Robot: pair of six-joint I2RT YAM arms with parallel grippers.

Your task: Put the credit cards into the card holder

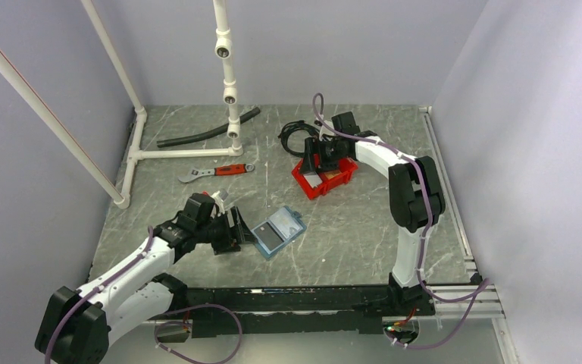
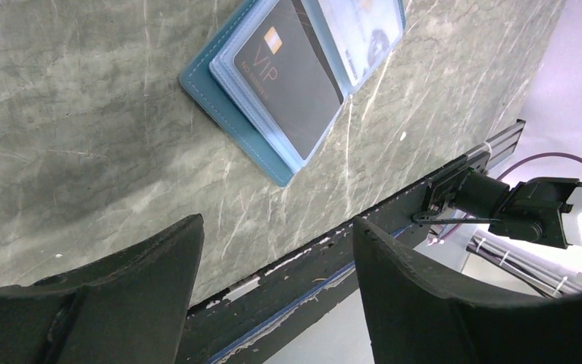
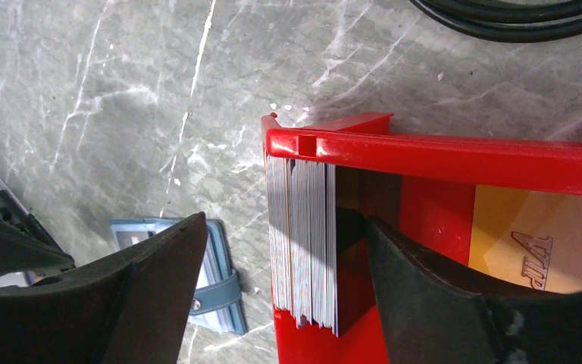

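Note:
The blue card holder (image 1: 279, 231) lies spread on the table, a dark VIP card (image 2: 292, 80) in one pocket and a pale card (image 2: 360, 34) in the other. Beside its near left corner my left gripper stands open and empty. In the red box (image 3: 455, 163) a row of cards (image 3: 301, 243) stands on edge at the left end, and a yellow card (image 3: 534, 239) lies at the right. My right gripper reaches down at the box, its fingers part open, one finger on each side of the card row; I cannot tell whether they touch it.
A coiled black cable (image 1: 297, 136) lies just behind the box. An adjustable wrench (image 1: 216, 173), a black tube (image 1: 208, 135) and a white pipe frame (image 1: 186, 153) occupy the back left. The table's right side is clear.

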